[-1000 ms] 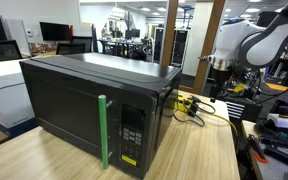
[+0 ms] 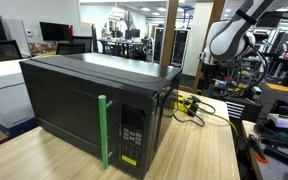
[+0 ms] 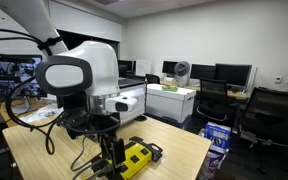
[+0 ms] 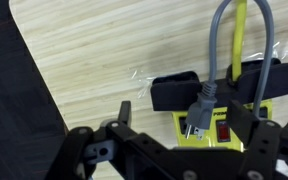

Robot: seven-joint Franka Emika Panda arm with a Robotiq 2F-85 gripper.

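A yellow and black device lies on the wood table, seen in the wrist view and under the arm in exterior view 2 as a yellow case. A grey plug on a grey cord lies across it, between my fingers as the wrist camera looks down. My gripper stands open with nothing gripped; its left finger is over bare wood and its right one over the device. The black microwave with a green handle fills the middle of exterior view 1.
A yellow cord trails along the table's right side. In the wrist view a dark surface borders the wood at left. Bare table lies in front of the microwave's right side. Chairs and desks stand beyond in exterior view 2.
In exterior view 1 the white arm has shifted level with the table and its pose has changed at the right side. The microwave and the yellow cord look unmoved.
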